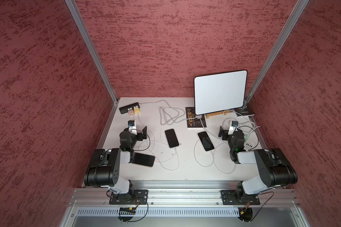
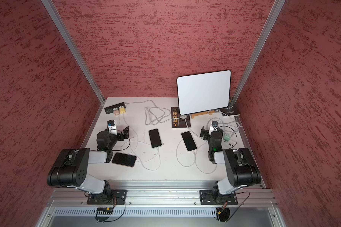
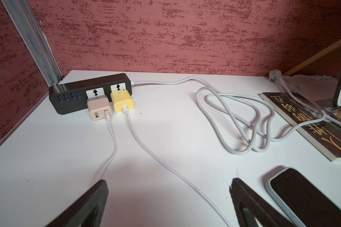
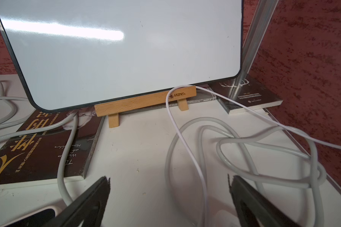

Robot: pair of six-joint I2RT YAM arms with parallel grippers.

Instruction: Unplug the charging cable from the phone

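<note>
Three dark-screened phones lie flat on the white table. The middle phone (image 1: 172, 138) has a white charging cable (image 1: 177, 158) running from its lower end. Another white cable (image 2: 195, 159) leaves the lower end of the right phone (image 2: 188, 141). Beside my left arm lies the left phone (image 1: 143, 159) sideways; whether a cable enters it is hidden. Left of the middle phone, my left gripper stands open with nothing between its fingers. To the right of the right phone my right gripper is open too, its fingers empty, with a white cable beyond them.
At the back left, a black power strip (image 3: 91, 91) carries a pink charger (image 3: 99, 107) and a yellow charger (image 3: 122, 99). A whiteboard (image 1: 220, 92) stands at the back right, near a black book (image 1: 193, 124). Thick grey cable (image 4: 253, 177) coils on the right. The front centre is mostly clear.
</note>
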